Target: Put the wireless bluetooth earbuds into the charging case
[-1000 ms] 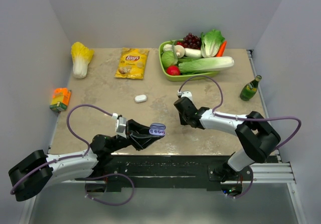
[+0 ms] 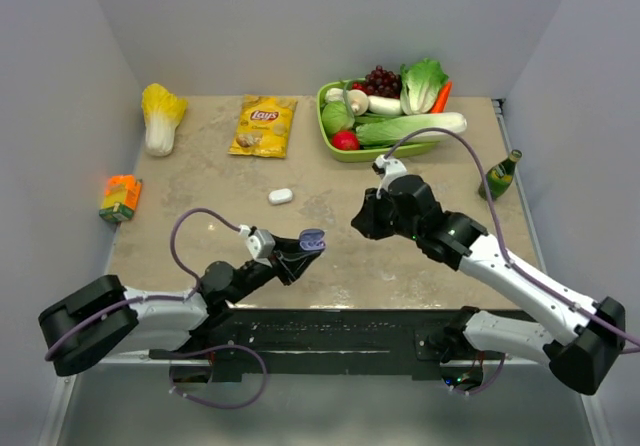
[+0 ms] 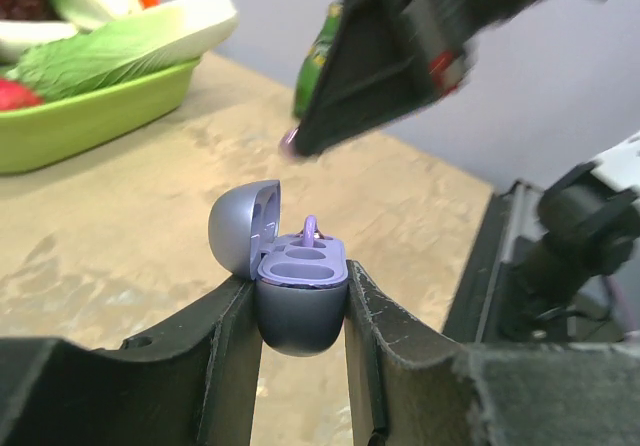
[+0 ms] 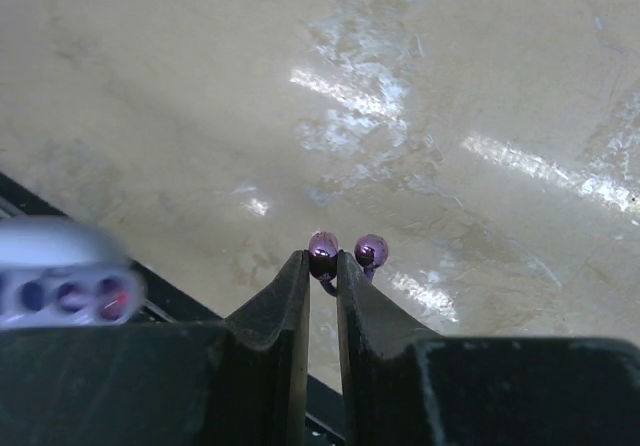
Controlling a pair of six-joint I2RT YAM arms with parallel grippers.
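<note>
The charging case (image 3: 302, 311) is grey-purple with its lid open, and my left gripper (image 2: 306, 250) is shut around its lower body. In the left wrist view its slots face up, with a small purple stem (image 3: 309, 230) standing at the back one. My right gripper (image 2: 372, 228) hangs to the right of the case, apart from it. Its fingers are almost together in the right wrist view, with a shiny purple earbud (image 4: 323, 250) between the tips. Just right of it shows a second purple earbud (image 4: 371, 251); whether held or lying below, I cannot tell.
A white oval object (image 2: 281, 196) lies on the table behind the case. Farther back are a chips bag (image 2: 264, 126) and a green basket (image 2: 324, 131) of vegetables. A bottle (image 2: 499, 177) stands at the right edge. The middle of the table looks clear.
My right arm has risen and looks larger in the top view, its gripper staying right of the case. The left arm has shifted, bringing the case slightly back from the front edge.
</note>
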